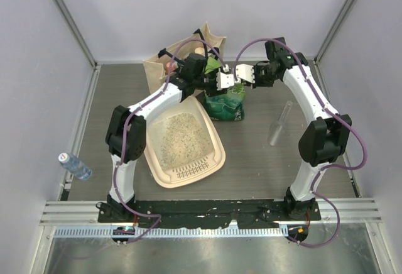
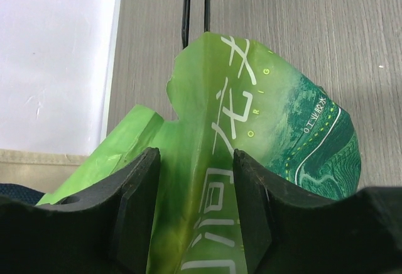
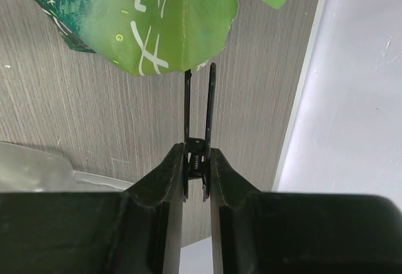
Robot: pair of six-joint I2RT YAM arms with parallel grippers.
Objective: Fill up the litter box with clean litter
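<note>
Green litter bag [image 1: 226, 104] stands behind the litter box, its upper part partly hidden by both grippers from above. My left gripper is open at the bag, fingers apart with the folded green film showing between them. On the other side, my right gripper is shut on a black spring clip [image 3: 210, 104]. The clip's two long prongs point at the bag's edge, their ends meeting or just overlapping it; whether they pinch the film cannot be told. The cream litter box [image 1: 218, 154] has a layer of pale litter on its floor.
A beige tote bag [image 1: 154, 76] with items in it stands behind the left arm. On the right lies a clear scoop [image 1: 276, 129]; a water bottle [image 1: 75, 166] is at the far left. The front right of the table is bare.
</note>
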